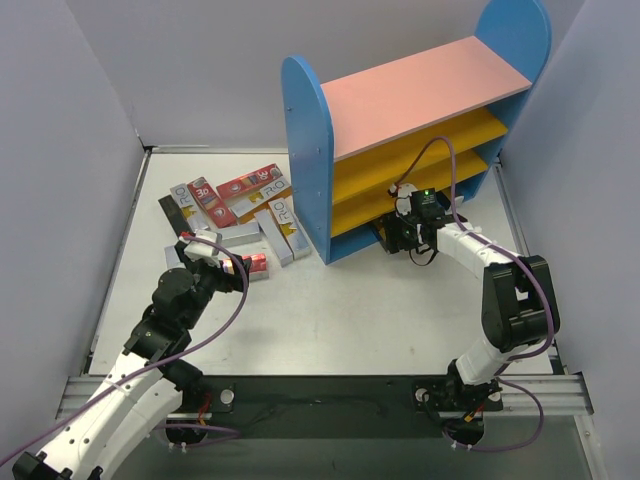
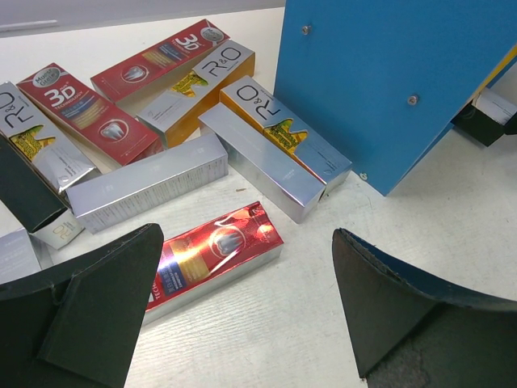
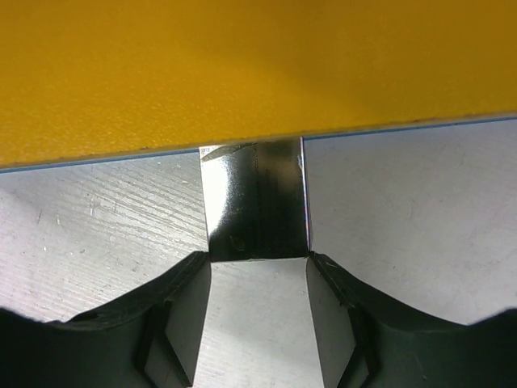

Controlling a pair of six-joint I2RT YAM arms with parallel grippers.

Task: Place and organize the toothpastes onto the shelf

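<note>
Several toothpaste boxes lie loosely grouped left of the blue-sided shelf (image 1: 310,150): red ones (image 2: 89,113), silver ones (image 2: 149,179), silver-and-yellow ones (image 2: 283,133) and a black one (image 2: 32,190). My left gripper is open above a red box (image 2: 214,255), with nothing between its fingers. At the shelf's bottom level is my right gripper, its fingertips apart at the near corners of a shiny dark box end (image 3: 258,202). The box's rest is hidden under the yellow board (image 3: 258,73); whether the fingers grip it I cannot tell.
Above the bottom level are yellow boards (image 1: 440,150) and a pink top (image 1: 430,90). The blue side panel (image 2: 380,73) stands between the loose boxes and the right arm. Front-middle table (image 1: 330,320) is bare.
</note>
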